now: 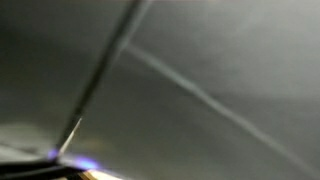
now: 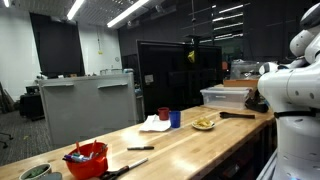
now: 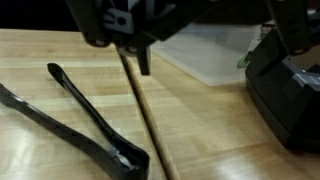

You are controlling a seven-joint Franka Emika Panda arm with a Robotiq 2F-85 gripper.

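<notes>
In the wrist view, dark parts of my gripper hang blurred at the top. A wide gap parts its two sides, a pale surface shows behind, and nothing is visible between them. Black tong-like arms (image 3: 88,112) lie on the wooden table at the lower left, apart from the gripper. In exterior view 2, a dark utensil (image 2: 237,115) lies near the robot arm (image 2: 300,95); the gripper itself is hidden there. A near grey surface fills most of exterior view 1.
On the table (image 2: 185,145) stand a plate of yellowish food (image 2: 203,124), a blue cup (image 2: 175,119), a red cup (image 2: 163,113) and a red bowl with utensils (image 2: 87,160). A clear bin (image 2: 227,96) is at the back. Bare wood lies mid-table.
</notes>
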